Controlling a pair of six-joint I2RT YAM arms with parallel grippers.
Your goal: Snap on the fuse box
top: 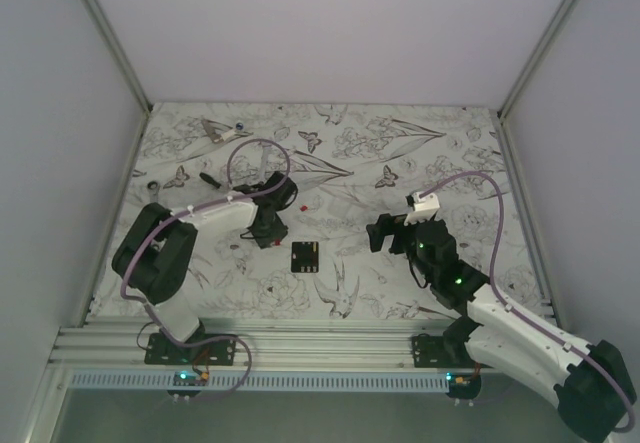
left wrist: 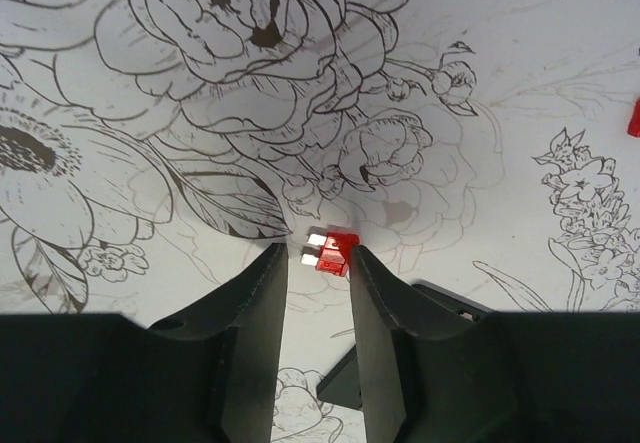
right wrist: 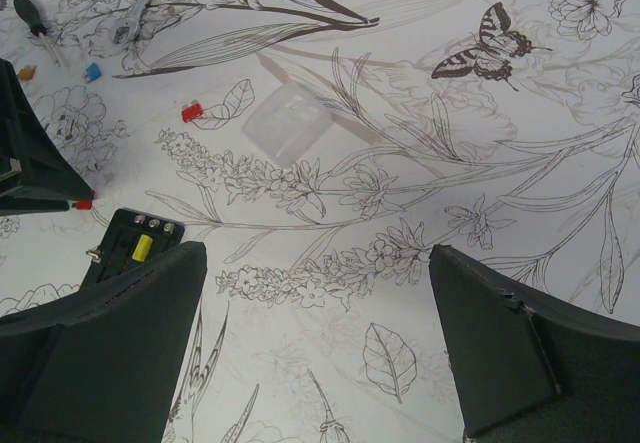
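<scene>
A red fuse with two metal prongs (left wrist: 335, 253) lies on the patterned table, just beyond the fingertips of my left gripper, which is part open above it. The black fuse box (top: 305, 257) sits right of that gripper in the top view; in the right wrist view it shows a yellow fuse (right wrist: 142, 248) in it. My right gripper stands open, nothing between its fingers, over the table's right half (top: 393, 225).
A second red fuse (right wrist: 191, 111), a blue fuse (right wrist: 93, 72), a clear square piece (right wrist: 287, 123), a screwdriver (top: 210, 180) and wrenches (top: 153, 192) lie behind and left. Bare table is around the box.
</scene>
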